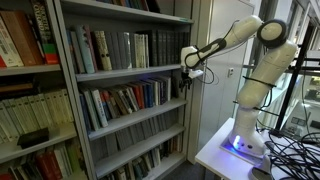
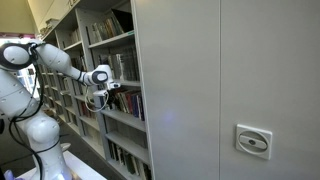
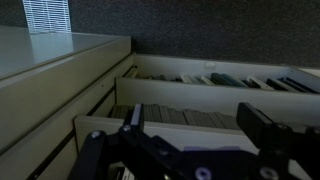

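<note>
My gripper (image 1: 184,84) hangs at the right end of the tall bookshelf, beside the level of a row of books. In the second exterior view the gripper (image 2: 101,101) is small and dark against the shelves. The wrist view looks down past the open gripper, whose two dark fingers stand well apart with nothing held between them. Below them are shelf boards (image 3: 225,97) with the tops of books (image 3: 175,115) lined up along them.
Full rows of books (image 1: 130,100) fill the bookshelf to the left. A white table (image 1: 222,158) carries the arm's base. A pale wall panel (image 2: 180,90) stands right of the shelves. Cables (image 1: 292,158) lie behind the base. Open floor (image 3: 210,35) shows past the shelves.
</note>
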